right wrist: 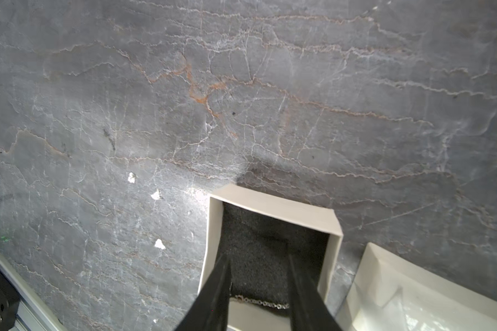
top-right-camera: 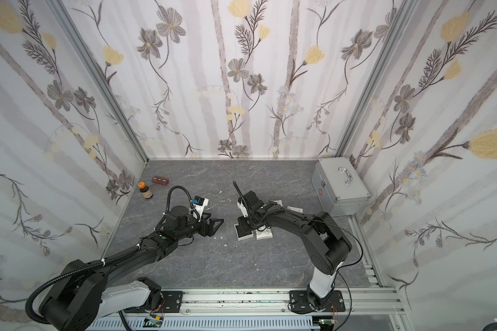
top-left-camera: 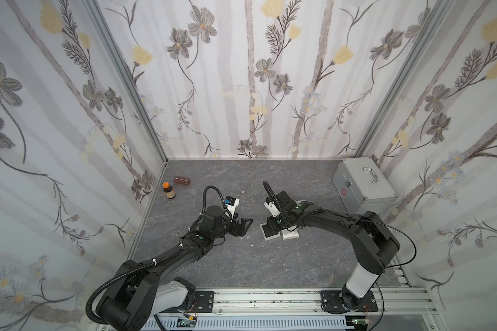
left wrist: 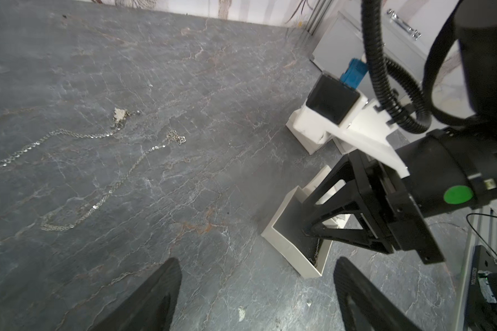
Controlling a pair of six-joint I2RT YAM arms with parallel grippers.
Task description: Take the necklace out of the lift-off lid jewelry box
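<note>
The jewelry box base (left wrist: 288, 251) is an open white tray with a dark lining. A silver chain necklace (right wrist: 259, 302) lies across the lining near one end of it. My right gripper reaches down into the box with its fingers part open on either side of the chain; whether they touch it cannot be told. Beside the base lies the white lid (right wrist: 425, 298), hollow side up. To the left of the box, my left gripper (top-left-camera: 248, 223) hangs over the table, open and empty, its fingers (left wrist: 149, 300) wide apart.
Two more silver chains lie loose on the table behind the left gripper. A silver case (top-left-camera: 364, 182) stands at the back right. At the back left are an orange-capped bottle (top-left-camera: 168, 190) and a brown item (top-left-camera: 181, 180). The table's rear middle is clear.
</note>
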